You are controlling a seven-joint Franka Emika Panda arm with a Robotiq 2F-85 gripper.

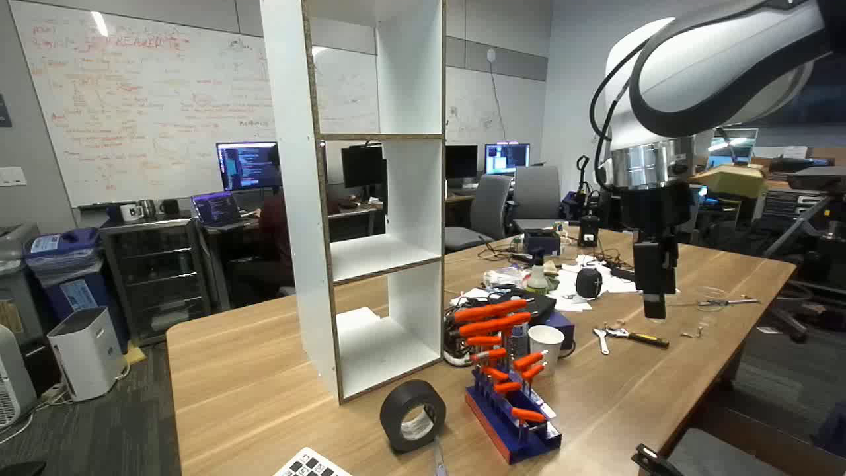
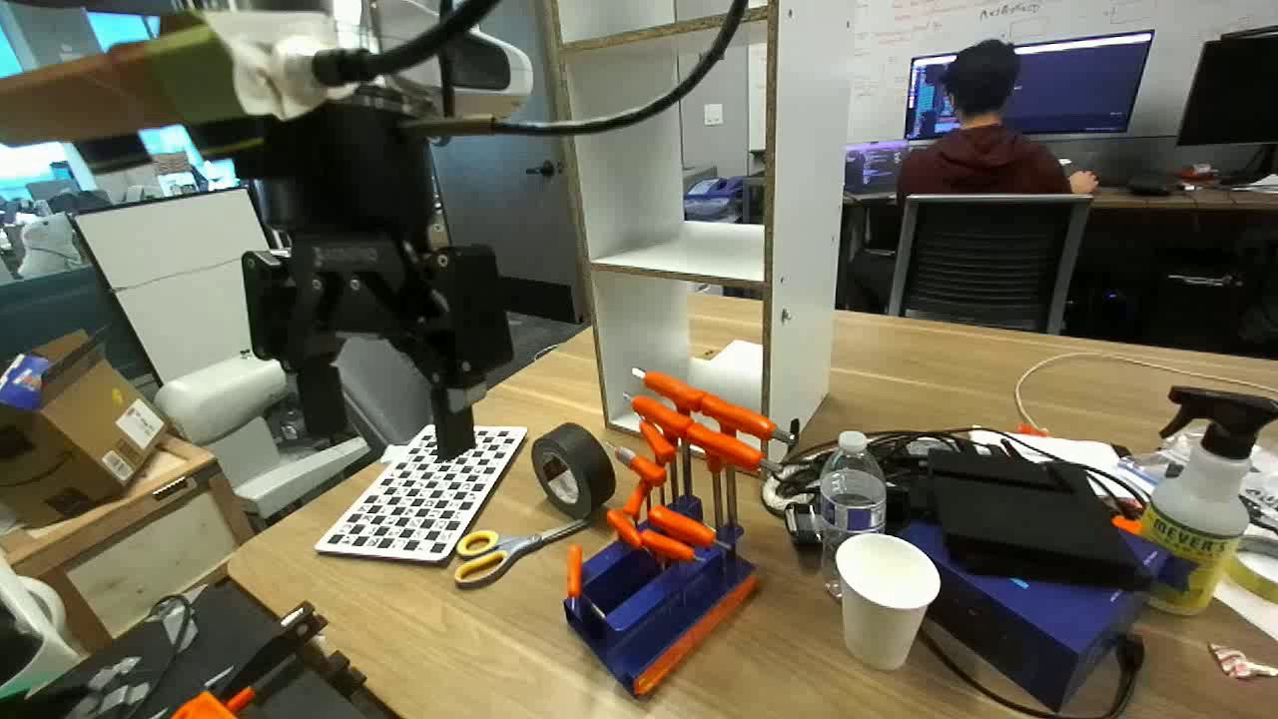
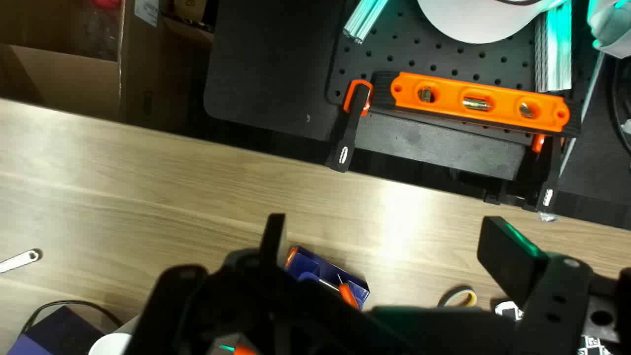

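Observation:
My gripper stands open above the table, its two black fingers wide apart and nothing held between them. In exterior view 2 the gripper (image 2: 385,419) hangs at the left, apart from everything on the table. Exterior view 1 shows the gripper (image 1: 654,305) side-on at the right. A blue holder (image 2: 623,617) bears several orange-handled hex keys (image 2: 689,425). Close to it are a black tape roll (image 2: 572,472), yellow-and-grey scissors (image 2: 503,553) and a white cup (image 2: 887,599). The wrist view shows only part of the holder (image 3: 331,275), below the gripper.
A tall white shelf (image 1: 388,341) with empty compartments rises from the table. A clear bottle (image 2: 852,497), spray bottle (image 2: 1198,515), cables and a blue box (image 2: 1030,635) crowd one side. A checkered board (image 2: 419,497) lies near one end. Wrenches (image 1: 634,337) lie beyond bare tabletop.

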